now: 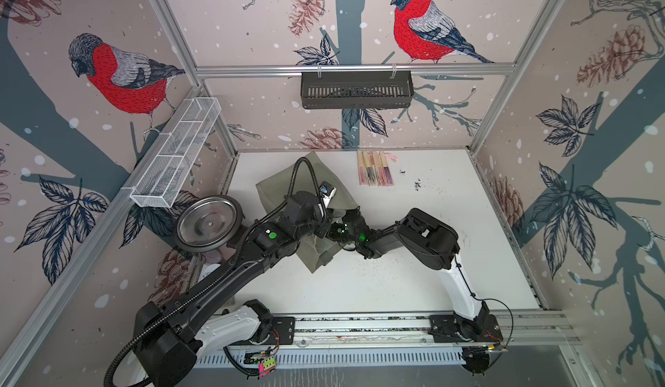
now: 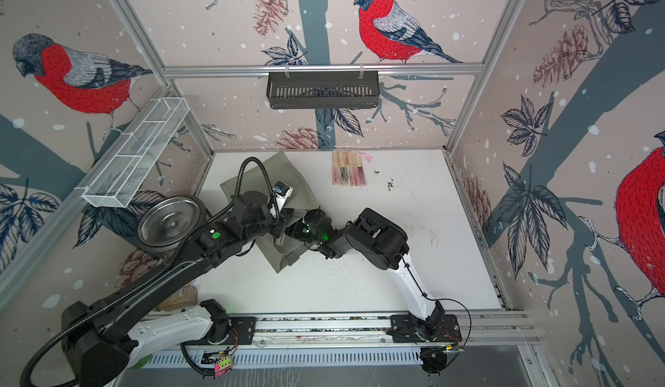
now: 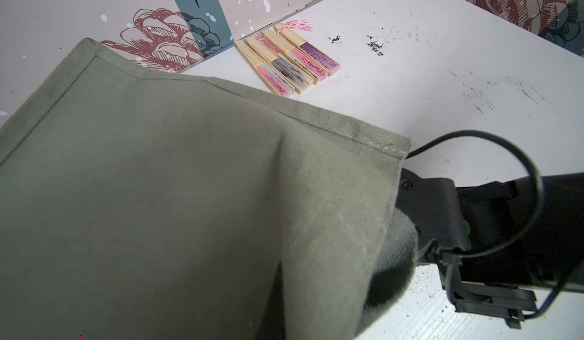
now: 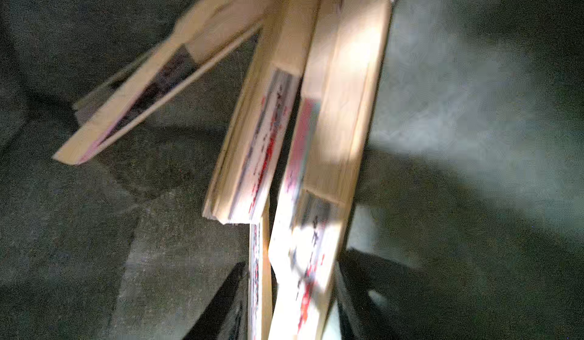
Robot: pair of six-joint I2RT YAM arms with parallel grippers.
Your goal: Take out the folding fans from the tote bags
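Observation:
The grey-green tote bag (image 1: 277,179) lies on the left half of the table. Its mouth is raised at my left gripper (image 1: 323,229), which is shut on the bag's cloth; the cloth hides its fingertips in the left wrist view. My right gripper reaches inside the bag, part open. Its dark fingers (image 4: 228,306) stand on both sides of a wooden folding fan (image 4: 304,267) and a narrower one. Above them are another fan (image 4: 261,139) and a tilted fan (image 4: 140,102). Whether the fingers touch the fans cannot be told.
Several folding fans (image 3: 289,60) lie side by side at the back of the table, right of the bag. The right half of the white table (image 1: 443,213) is otherwise clear. A steel pot (image 1: 207,222) stands beyond the left edge.

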